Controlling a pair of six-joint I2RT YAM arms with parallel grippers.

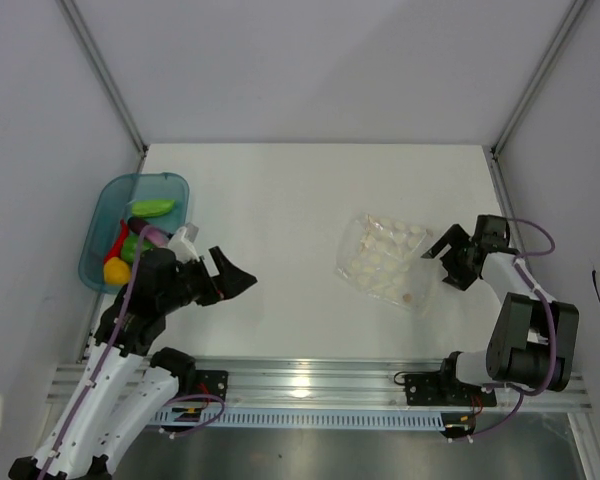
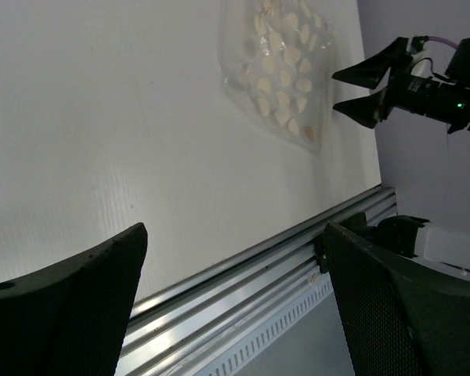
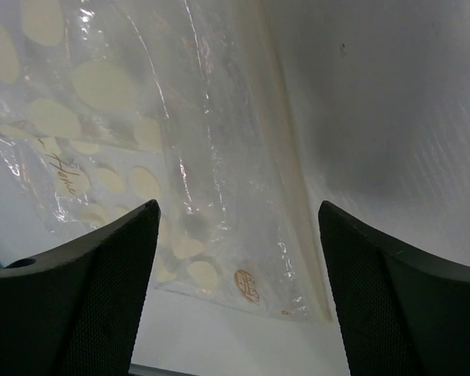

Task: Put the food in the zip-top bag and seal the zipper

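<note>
A clear zip top bag (image 1: pixel 383 260) with pale oval spots lies flat on the right half of the white table. My right gripper (image 1: pixel 434 264) stands at the bag's right edge with its fingers parted; in the right wrist view the zipper edge (image 3: pixel 286 164) runs between its fingers, not gripped. On the left, my left gripper (image 1: pixel 234 274) hangs open and empty over the table, just right of a teal basket (image 1: pixel 88 250). Inside that basket lie toy foods: a green one (image 1: pixel 153 207), a red pepper (image 1: pixel 116 243), a yellow one (image 1: pixel 116 271) and a purple eggplant, partly covered by the arm.
Bare table (image 1: pixel 280 220) spreads between the basket and the bag. Metal rails (image 1: pixel 300 375) line the front edge, and grey walls (image 1: pixel 320 70) close in the back and sides.
</note>
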